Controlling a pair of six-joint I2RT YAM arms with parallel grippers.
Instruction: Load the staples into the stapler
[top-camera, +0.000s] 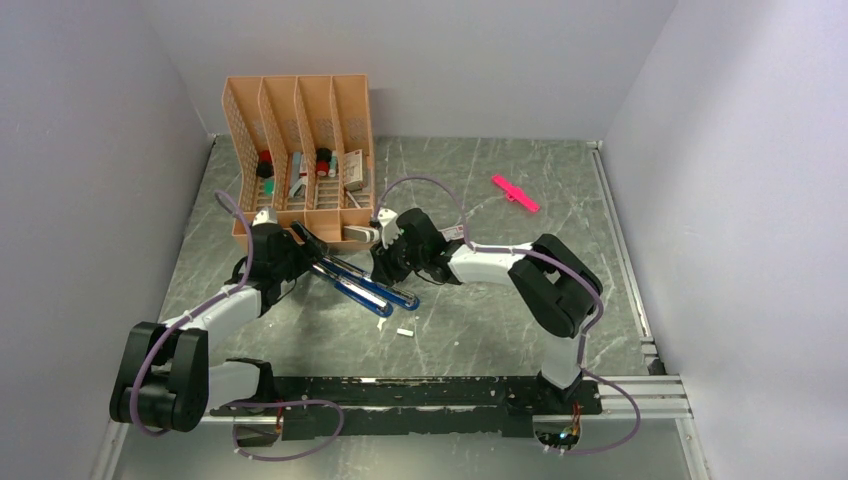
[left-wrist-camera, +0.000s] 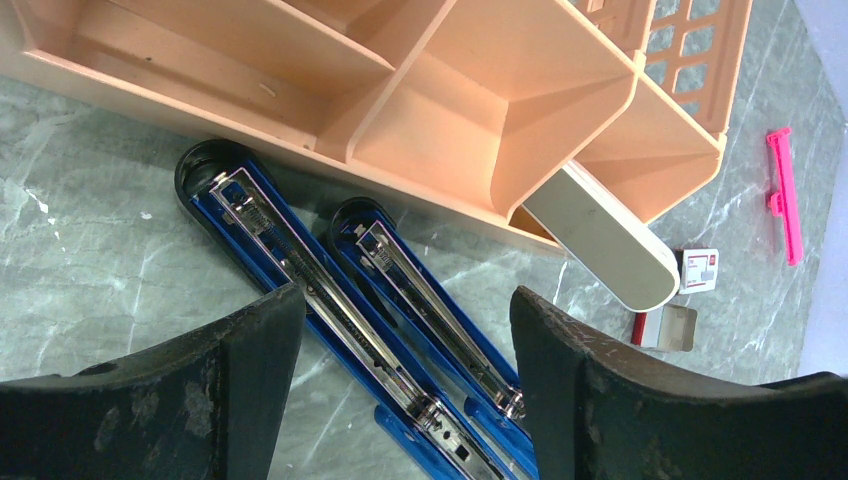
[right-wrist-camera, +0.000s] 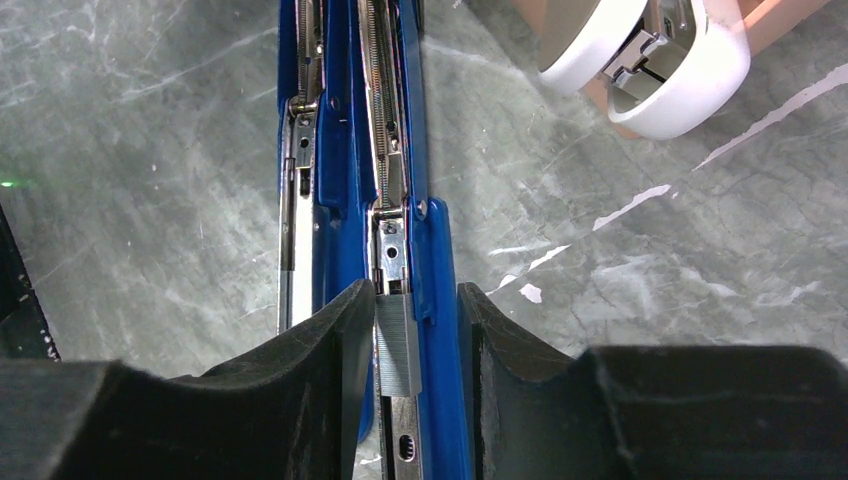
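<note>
Two long blue stapler bodies (top-camera: 355, 292) (left-wrist-camera: 335, 300) lie side by side on the table with their metal channels facing up. A short grey staple strip (right-wrist-camera: 398, 345) rests in the channel of the right-hand body in the right wrist view, just below the metal follower (right-wrist-camera: 391, 245). My right gripper is part open, its fingers on either side of that strip; whether the left finger touches it I cannot tell. My left gripper stands open above both bodies near their black rounded ends, nothing held between its fingers.
The tan divided organizer (top-camera: 290, 225) stands close behind the staplers. A white stapler (left-wrist-camera: 605, 235) sticks out of its front. Small red-and-white boxes (left-wrist-camera: 665, 327) and a pink item (top-camera: 515, 193) lie to the right. A small white block (top-camera: 405, 332) lies in front; the right table side has a pink item on it.
</note>
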